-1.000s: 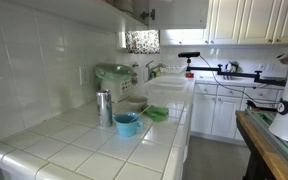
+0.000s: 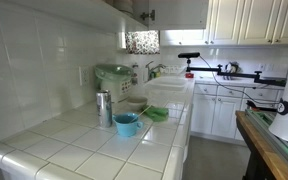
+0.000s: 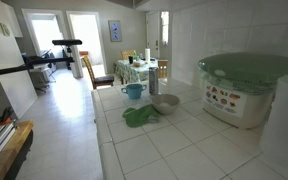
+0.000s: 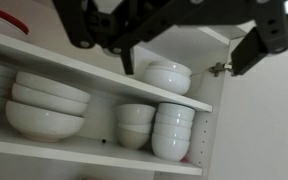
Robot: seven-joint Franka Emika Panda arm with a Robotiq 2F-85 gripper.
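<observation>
My gripper is seen only in the wrist view, its two dark fingers spread wide at the top. It is open, and nothing is held between the fingers. Beyond it, white bowls (image 4: 168, 80) sit on an upper cupboard shelf. On the lower shelf are stacked white bowls (image 4: 172, 132) at the right and wider bowls (image 4: 46, 106) at the left. A blue cup (image 2: 127, 124) stands on the tiled counter beside a metal canister (image 2: 104, 109). Behind them are a green cloth (image 3: 141, 115) and a pale bowl (image 3: 165, 103).
A white-and-green container (image 3: 238, 90) stands against the tiled wall. The counter's front stretch (image 2: 79, 150) is clear. In the wrist view, a shelf edge (image 4: 94, 72) crosses below the gripper and a hinge (image 4: 218, 69) shows at the cupboard's side.
</observation>
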